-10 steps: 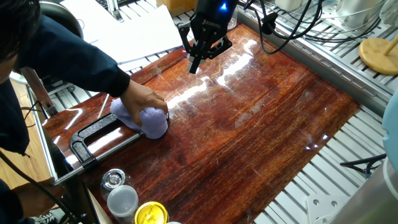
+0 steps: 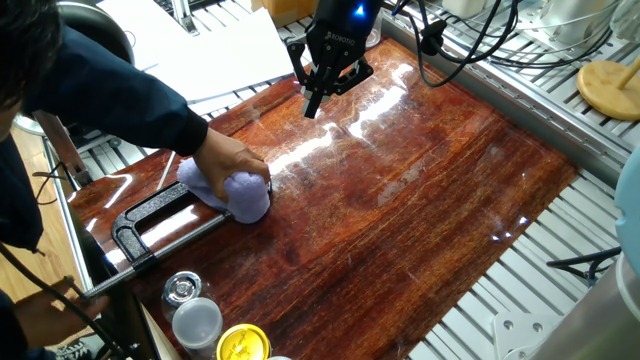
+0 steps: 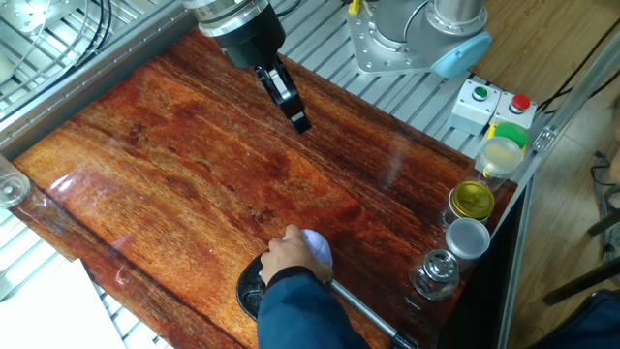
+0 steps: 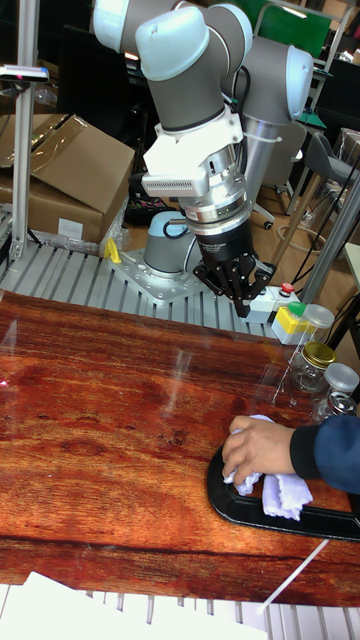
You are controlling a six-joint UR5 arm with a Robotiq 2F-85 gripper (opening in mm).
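My gripper hangs above the wooden tabletop, its fingers together and nothing visible between them. It points down and is well apart from the cloth. In exterior view 2 the gripper is over the tabletop's upper middle. A person's hand presses a crumpled lavender cloth onto the tabletop. Under and beside that cloth lies a black C-shaped clamp with a long metal screw; its far end is covered by cloth and hand. In exterior view 3 the cloth shows folded over the black frame.
Several jars stand at one edge, among them a gold-lidded jar and a clear jar. A control box with a red button is beyond them. White paper lies beside the tabletop. Most of the glossy tabletop is bare.
My gripper, the cloth and the hand on it stay in place. The person's other hand, low at the left near the screw's end, has shifted slightly.
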